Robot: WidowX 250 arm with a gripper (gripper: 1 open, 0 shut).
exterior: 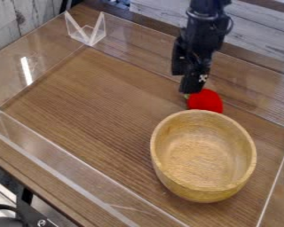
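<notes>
My gripper [191, 82] hangs in the upper right of the camera view, its arm reaching in from the top edge. It is open, just above and left of a red object [205, 101], with a small pale green bit beside that object partly hidden behind the gripper.
A large tan bowl [201, 174] stands at the lower right, just below the red object. A clear plastic item [86, 27] sits at the upper left. The wooden table [74, 106] is bare across the left and middle. Dark cables lie at the lower left corner.
</notes>
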